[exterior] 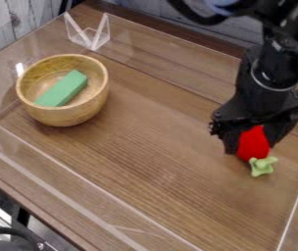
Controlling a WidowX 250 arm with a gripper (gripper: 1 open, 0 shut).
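My gripper [250, 127] hangs low on the right, its open fingers around a red vegetable with a green top [254, 145], which lies on the wooden table [138, 186] and is partly hidden by the gripper. Whether the fingers touch it is hard to tell.
A wooden bowl [93, 103] with a green block [63, 88] inside sits at the left. A small clear plastic object [83, 29] is at the upper left. The middle and front of the table are clear.
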